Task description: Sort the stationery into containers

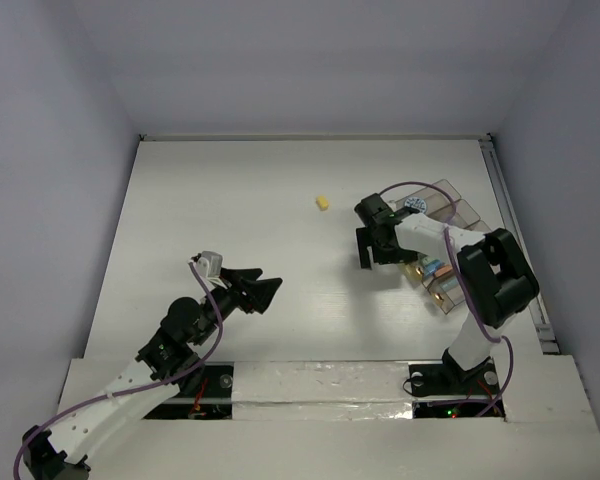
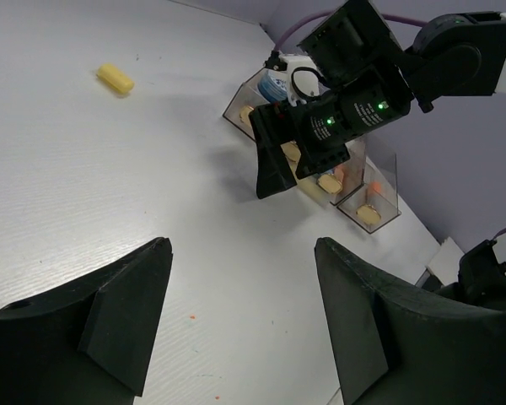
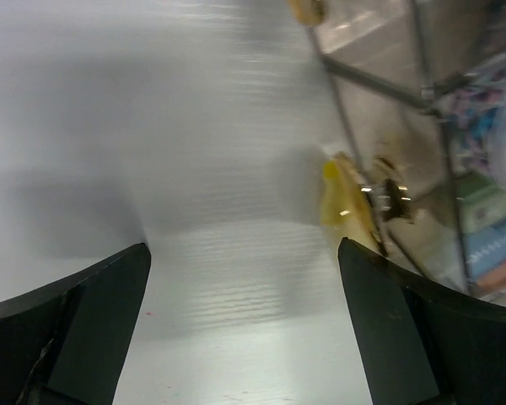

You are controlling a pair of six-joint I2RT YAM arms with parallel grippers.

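A small yellow item (image 1: 322, 202) lies alone on the white table, also visible as a yellow block (image 2: 115, 78) in the left wrist view. The clear compartment organizer (image 1: 445, 295) at the right holds colourful stationery. My right gripper (image 1: 368, 250) hovers at the organizer's left edge, fingers open; in the right wrist view a yellowish piece (image 3: 341, 202) shows beside the organizer wall, blurred, with bare table between the fingertips. My left gripper (image 1: 263, 296) is over the table's front left, fingers apart with nothing between them.
The table (image 1: 200, 190) is mostly clear at left and centre. Grey walls bound it at back and sides. The right arm hides part of the organizer.
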